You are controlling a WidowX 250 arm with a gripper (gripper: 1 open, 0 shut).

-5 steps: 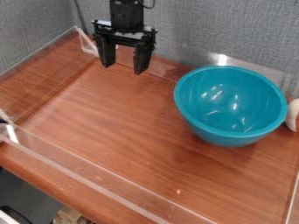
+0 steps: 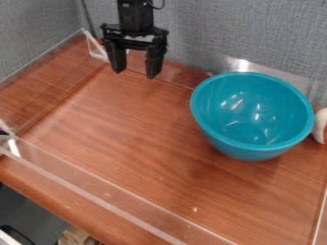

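Note:
My black gripper (image 2: 136,59) hangs at the top centre-left of the camera view, near the back wall. Its two fingers are spread wide apart, open, with nothing visible between them. A large teal bowl (image 2: 251,139) stands on the right side of the wooden tray floor, apart from the gripper and to its lower right. The bowl looks empty.
A pale object (image 2: 319,124) sits at the right edge behind the bowl, partly out of view. Grey padded walls (image 2: 243,33) and clear rims bound the wooden surface. The left and middle of the surface are clear.
The gripper has shifted very slightly; the bowl has not moved.

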